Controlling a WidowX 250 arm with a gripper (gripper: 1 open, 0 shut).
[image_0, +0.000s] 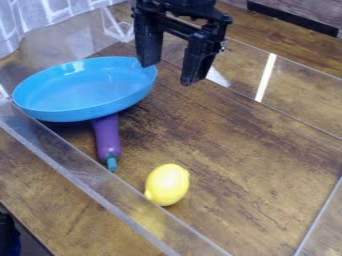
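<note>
My black gripper hangs at the top middle, above and just right of the blue pan, its two fingers apart with nothing between them. The shallow blue pan lies at the left. A purple eggplant with a teal tip sticks out from beneath or behind the pan toward the front. A yellow lemon sits alone at the lower middle.
A clear plastic edge runs diagonally along the lower left. The wooden surface is free on the right. Pale cloth shows at the top left corner.
</note>
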